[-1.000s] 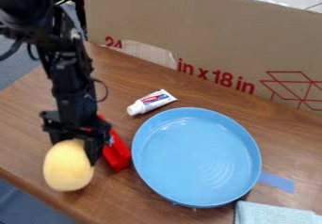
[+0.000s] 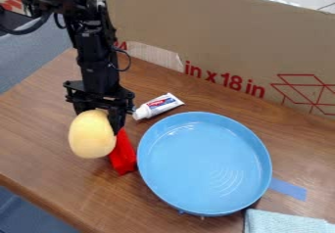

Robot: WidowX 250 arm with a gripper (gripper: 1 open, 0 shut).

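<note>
My black gripper (image 2: 102, 112) is shut on a pale yellow, rounded object (image 2: 89, 136), held at the left of the blue plate (image 2: 205, 163), above the wooden table. A red object (image 2: 123, 155) lies just behind the yellow one, partly hidden by it, beside the plate's left rim. The fingertips are mostly hidden by the yellow object.
A toothpaste tube (image 2: 157, 106) lies behind the plate. A cardboard wall (image 2: 229, 41) lines the back. A folded light cloth (image 2: 285, 223) and a strip of blue tape (image 2: 289, 189) are at the right. The table's left part (image 2: 39, 129) is clear.
My gripper and the yellow object have moved up in the view and slightly right, away from the table's front edge. The plate, tube and red object appear unmoved.
</note>
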